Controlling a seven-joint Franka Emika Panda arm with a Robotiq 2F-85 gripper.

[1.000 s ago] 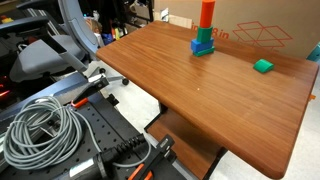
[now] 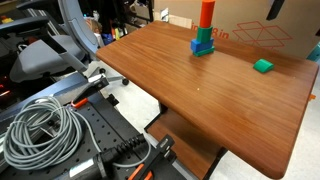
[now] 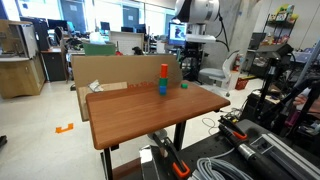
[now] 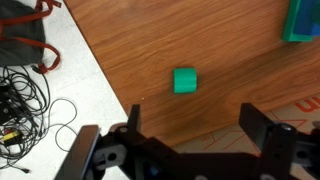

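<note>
A small green block (image 4: 185,80) lies by itself on the wooden table, between and slightly ahead of my fingertips in the wrist view. My gripper is open above the table, its dark fingers (image 4: 133,125) wide apart with nothing between them. Exterior view 1 has the green block (image 2: 263,66) near the back edge, with parts of the dark fingers (image 2: 274,9) at the top right. A stack (image 2: 203,38) stands to the block's left: blue and green pieces below, a red cylinder (image 2: 207,14) on top. In exterior view 2 the stack (image 3: 163,80) is upright.
The tabletop (image 2: 180,85) is otherwise clear, with a cardboard panel (image 2: 270,28) behind its back edge. Coiled grey cable (image 2: 45,135) lies off the table's side. A chair stands in the background.
Dark gripper fingers have come into the top right of exterior view 1, where none showed before. The block and the stack have not moved.
</note>
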